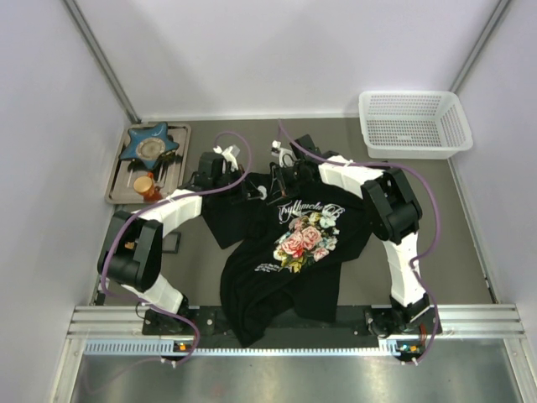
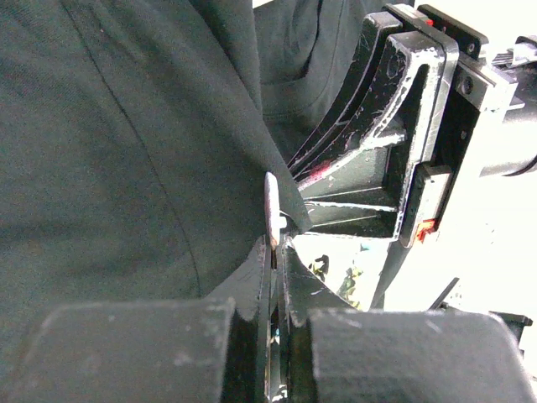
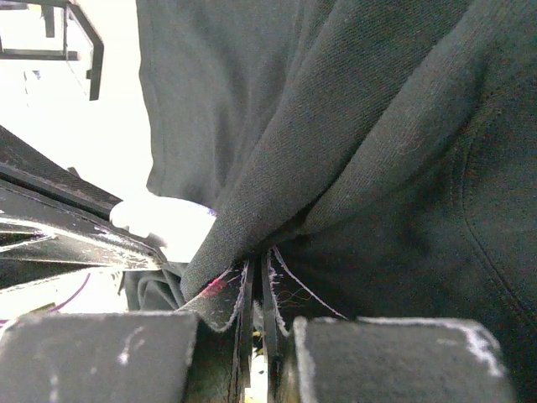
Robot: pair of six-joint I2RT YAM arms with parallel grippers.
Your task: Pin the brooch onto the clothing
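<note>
The black clothing [image 1: 285, 277] with a floral print lies across the table. Near its upper part both grippers face each other. A small white piece [image 1: 262, 192], likely the brooch, sits between them. In the left wrist view its pale edge [image 2: 273, 206] stands at the tips of my left gripper, beside a fold of dark fabric; the fingers are shut. The right wrist view shows the white piece [image 3: 176, 227] behind a fold, and my right gripper shut at that fold; whether fabric is between its fingers is unclear.
A metal tray [image 1: 126, 185] with a blue star dish [image 1: 134, 149] and an orange object [image 1: 148, 190] stands at the left. An empty white basket [image 1: 414, 126] is at the back right. Bare table shows along the back and the right side.
</note>
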